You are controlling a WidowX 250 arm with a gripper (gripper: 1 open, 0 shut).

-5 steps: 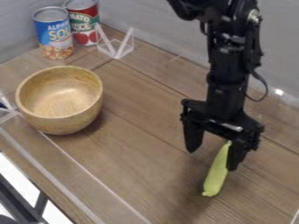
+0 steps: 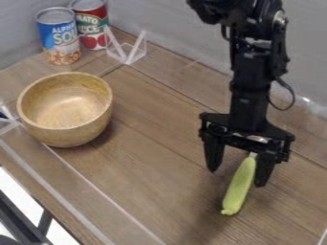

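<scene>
My black gripper (image 2: pixel 239 163) is low over the table at the right, its fingers open on either side of the upper end of a pale green, elongated vegetable (image 2: pixel 235 197). That vegetable lies lengthwise on the wood, reaching toward the front. Whether the fingers touch it is hard to tell.
A wooden bowl (image 2: pixel 64 132) sits at the left of the table (image 2: pixel 141 182). A blue-labelled can (image 2: pixel 60 36) and a red can (image 2: pixel 91 23) stand at the back left, near a clear plastic stand (image 2: pixel 126 47). A wall runs behind. The middle of the table is clear.
The gripper has shifted slightly over the vegetable's upper end since about a second ago. The vegetable and other objects look unmoved.
</scene>
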